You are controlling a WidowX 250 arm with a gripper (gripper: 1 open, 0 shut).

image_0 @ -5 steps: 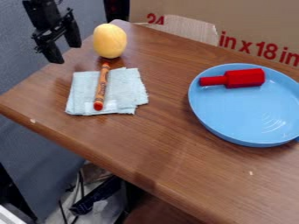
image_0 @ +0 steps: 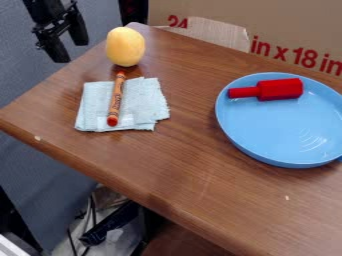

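My black gripper (image_0: 64, 48) hangs at the upper left, off the table's far-left edge, its fingers pointing down; whether they are open or shut is hard to make out. Just right of it a yellow egg-shaped object (image_0: 126, 46) stands on the table. An orange crayon-like stick (image_0: 116, 98) lies on a folded pale cloth (image_0: 143, 104). A red rolling-pin-like toy (image_0: 278, 89) lies on a blue plate (image_0: 274, 135) at the right.
The wooden table (image_0: 201, 205) is bare in front and between cloth and plate. A cardboard box (image_0: 267, 25) stands behind it. Cables and clutter lie on the floor at the lower left.
My gripper has shifted slightly up and to the left. The objects on the table have not moved.
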